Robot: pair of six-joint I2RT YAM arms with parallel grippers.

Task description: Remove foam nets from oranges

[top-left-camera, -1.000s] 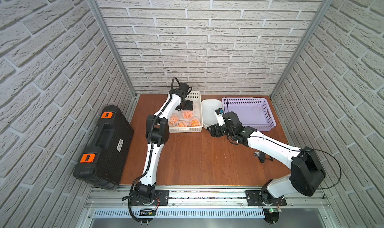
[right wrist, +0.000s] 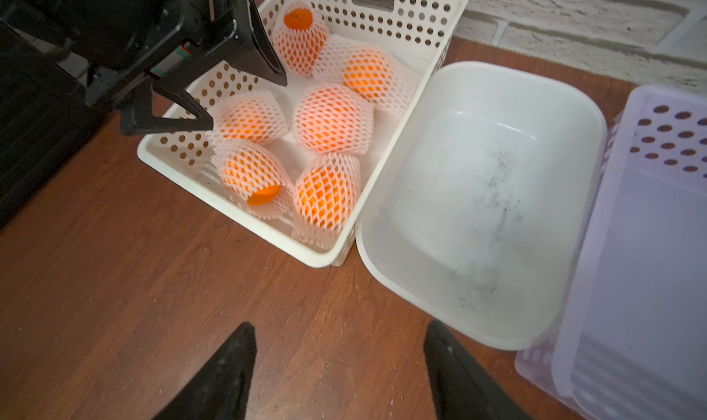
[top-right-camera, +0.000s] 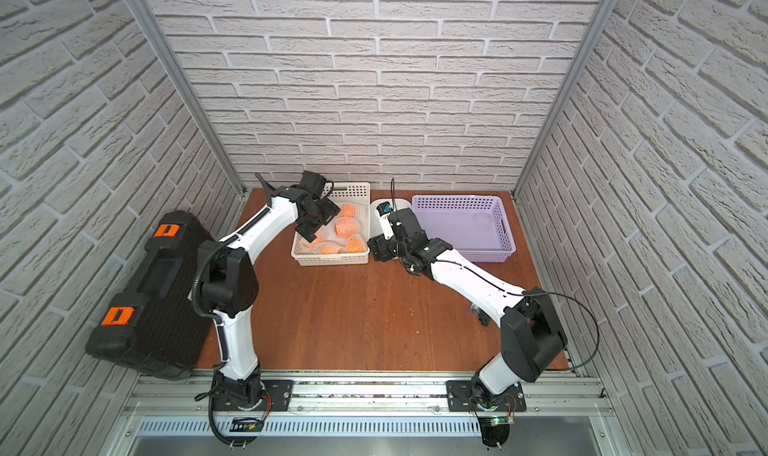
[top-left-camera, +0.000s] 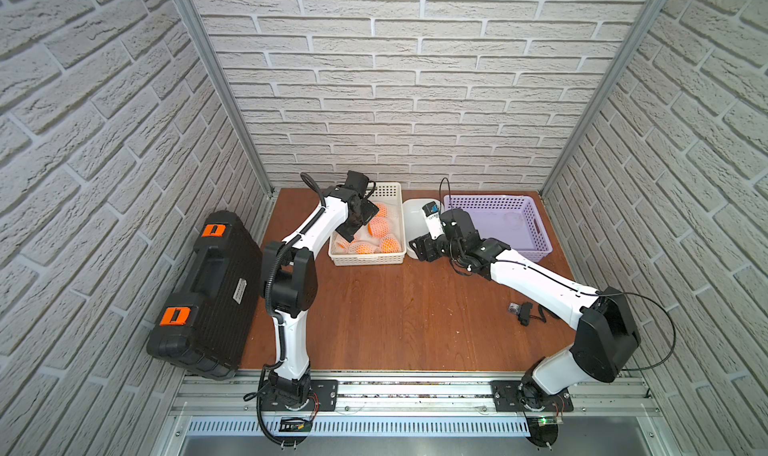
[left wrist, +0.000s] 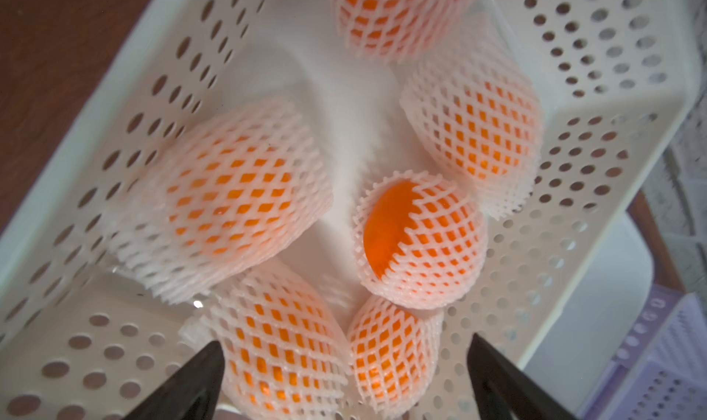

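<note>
Several oranges in white foam nets lie in the white perforated basket (right wrist: 243, 232). In the left wrist view, one orange (left wrist: 386, 227) shows bare skin beside its net (left wrist: 449, 250); another netted orange (left wrist: 235, 191) lies by the basket's wall. My left gripper (top-left-camera: 360, 223) hovers over the basket, its fingers (right wrist: 254, 55) spread and empty near the netted orange (right wrist: 246, 118) at the left side. Out over the bare table before the white tub, my right gripper has its fingers (right wrist: 229, 364) apart with nothing between them.
Right of the basket stands an empty white tub (right wrist: 471, 199), then a lilac basket (right wrist: 570, 346), also empty where seen. A large black case (top-left-camera: 209, 288) fills the left side. Front of the table (top-left-camera: 384, 320) is clear.
My left gripper came left and forward over the basket, above the oranges at its left side. The right gripper has shifted slightly left. The oranges appear to stay put.
</note>
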